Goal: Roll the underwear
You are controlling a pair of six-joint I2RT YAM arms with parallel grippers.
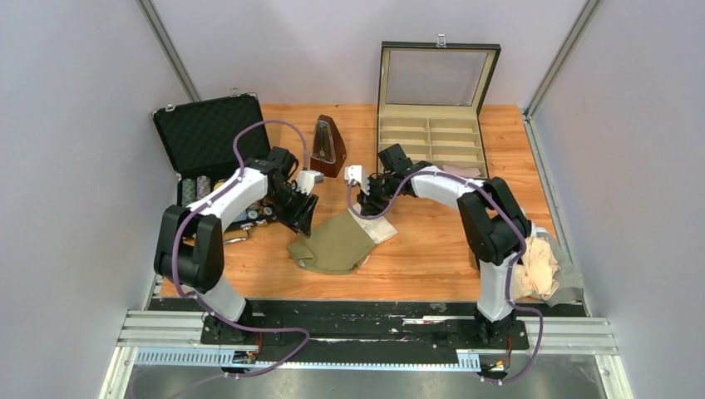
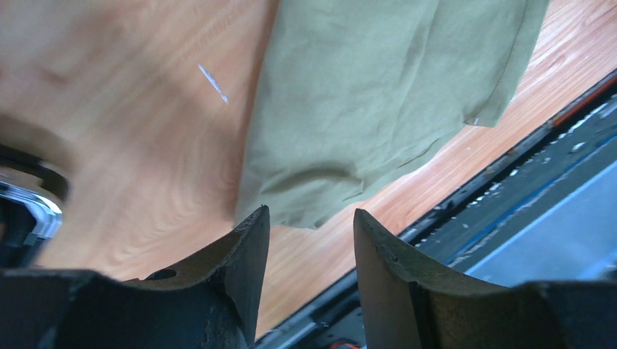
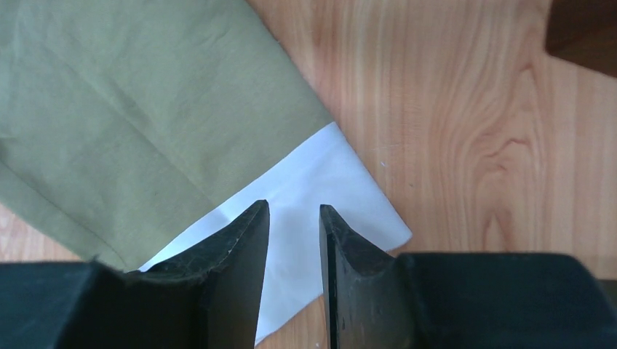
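Observation:
Olive underwear (image 1: 332, 245) with a white waistband (image 1: 374, 226) lies flat on the wooden table, band toward the upper right. My left gripper (image 1: 301, 218) hovers at its upper-left side; in the left wrist view its fingers stand open with nothing between them, over the hem end of the olive cloth (image 2: 349, 87). My right gripper (image 1: 371, 199) is above the waistband. In the right wrist view its fingers are part open over the white band (image 3: 327, 174), a narrow gap between them.
An open black case (image 1: 208, 133) with rolled items is at left, a brown wooden object (image 1: 332, 150) at back centre, a compartment box (image 1: 428, 133) behind the right arm, a cloth pile (image 1: 540, 266) at right. The table just right of the underwear is clear.

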